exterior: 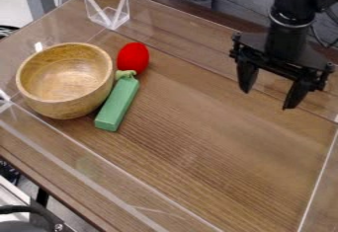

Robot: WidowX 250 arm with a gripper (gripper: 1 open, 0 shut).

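My black gripper point(272, 76) hangs over the right side of the wooden table, its two fingers spread wide with nothing between them. At the left sit a wooden bowl point(63, 80), a red object point(132, 57) and a long green block point(117, 105) beside them, well apart from the gripper.
A clear plastic stand point(109, 7) is at the back left of the table. The middle and front of the table are bare. A grey wall runs behind the arm.
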